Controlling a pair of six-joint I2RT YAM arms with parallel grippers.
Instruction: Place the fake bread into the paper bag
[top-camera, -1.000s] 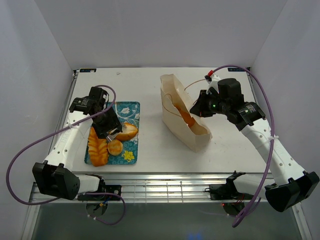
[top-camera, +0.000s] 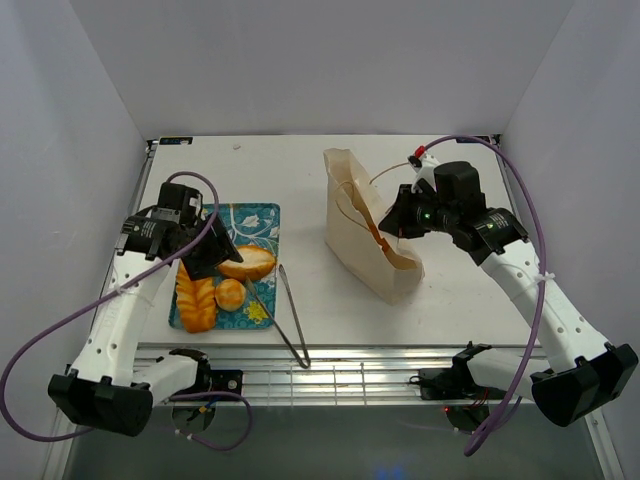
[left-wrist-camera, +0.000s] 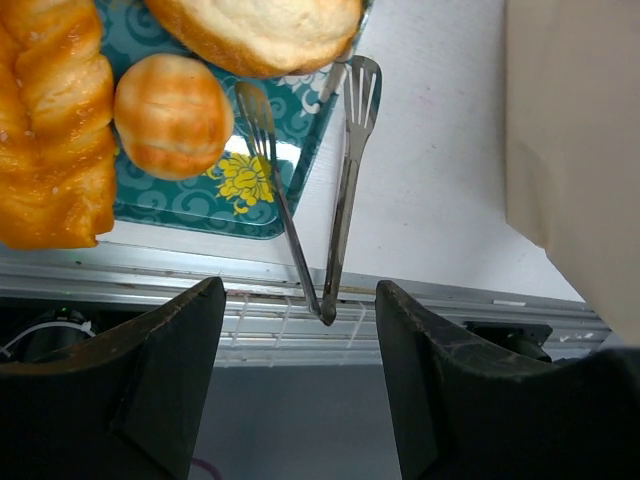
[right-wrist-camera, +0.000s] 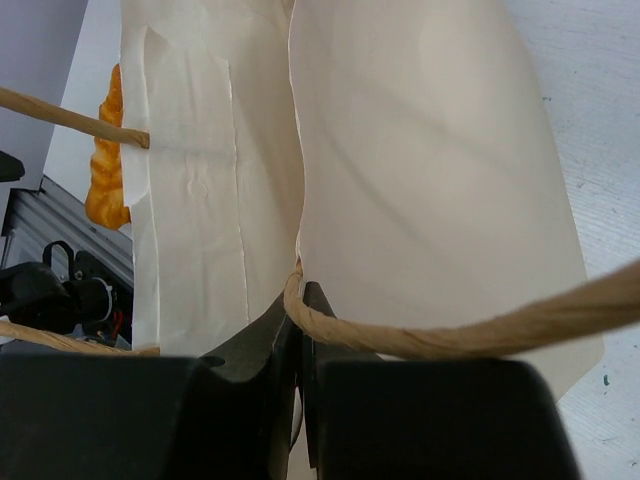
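Observation:
On the teal tray (top-camera: 255, 212) at left lie a braided loaf (left-wrist-camera: 55, 140), a round bun (left-wrist-camera: 170, 118) and an oval bread (top-camera: 247, 262). My left gripper (top-camera: 219, 258) hangs above them, open, with nothing between its fingers. Metal tongs (left-wrist-camera: 343, 195) lie across the tray's front right, extending past the table edge. The paper bag (top-camera: 365, 255) stands upright at centre right, something orange inside in the top view. My right gripper is shut on its top rim, by a twisted handle (right-wrist-camera: 450, 335).
Bare white table (top-camera: 300, 180) lies behind the tray and between tray and bag. A metal rail (top-camera: 300, 355) runs along the front edge. Walls stand on both sides and at the back.
The tongs, earlier under my left gripper, now lie farther forward at the tray's right. My left arm has shifted left and slightly toward the front. The right arm and bag have shifted slightly.

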